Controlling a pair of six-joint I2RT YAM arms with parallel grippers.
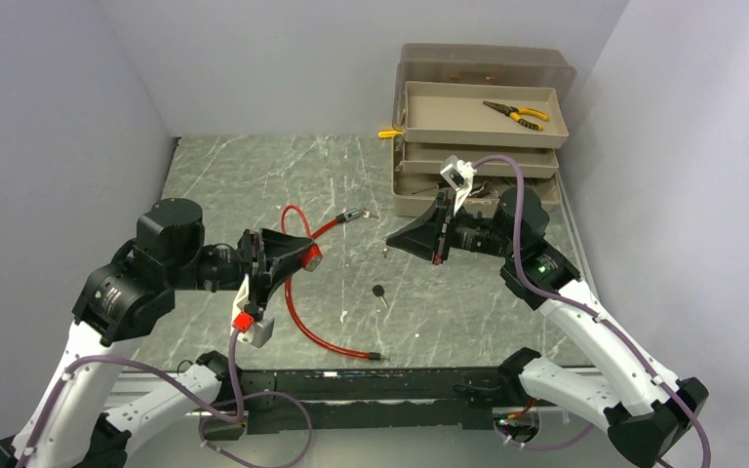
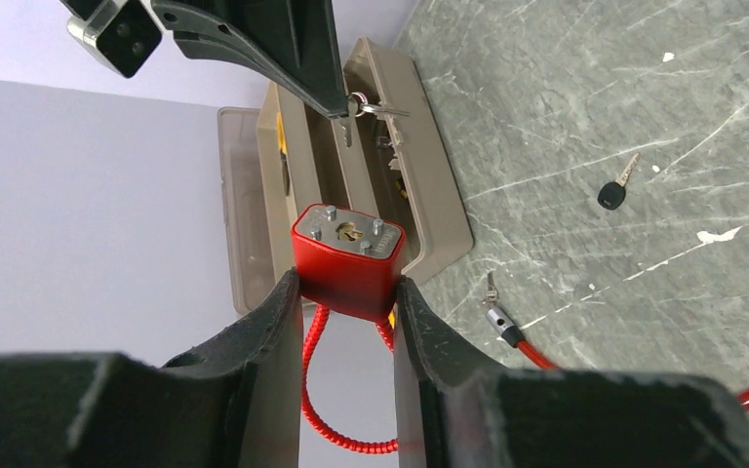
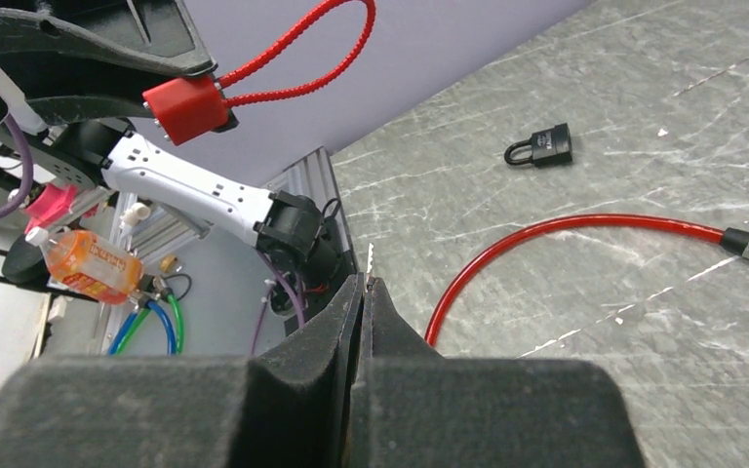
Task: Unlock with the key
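My left gripper is shut on a red padlock body (image 2: 346,253), held with its keyhole plate up and a red cable loop hanging from it; in the top view it is left of centre (image 1: 311,256). My right gripper (image 1: 392,240) points toward it from the right, shut, with a thin key tip (image 3: 371,256) showing at its fingertips. In the left wrist view a ring of keys (image 2: 369,109) hangs at the right gripper's tips. A loose black-headed key (image 1: 380,295) lies on the marble table.
A tiered beige toolbox (image 1: 478,134) with pliers (image 1: 515,114) stands at the back right. A red cable lock (image 1: 327,341) lies curved across the table; a black padlock (image 3: 550,144) rests on it too. The table's near middle is mostly clear.
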